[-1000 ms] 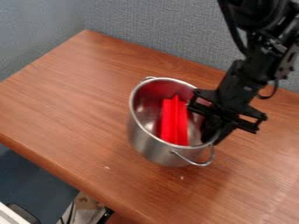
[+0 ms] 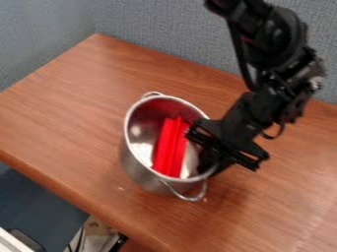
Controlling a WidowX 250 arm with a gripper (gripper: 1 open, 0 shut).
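A steel pot (image 2: 140,159) with two handles stands on the wooden table, several red stick-like pieces (image 2: 168,145) inside it. The black gripper (image 2: 215,155) is at the pot's right rim, partly over or inside it. Its fingertips are hard to make out against the rim, and I cannot see clearly what lies between them.
The table (image 2: 73,108) is clear to the left and right of the pot. A grey partition rises along the back and left. Cables and other items lie below the table's front-left edge.
The pot, with the red pieces in it, has moved leftward and slightly toward the front of the table, and the gripper has moved along with it at the right rim.
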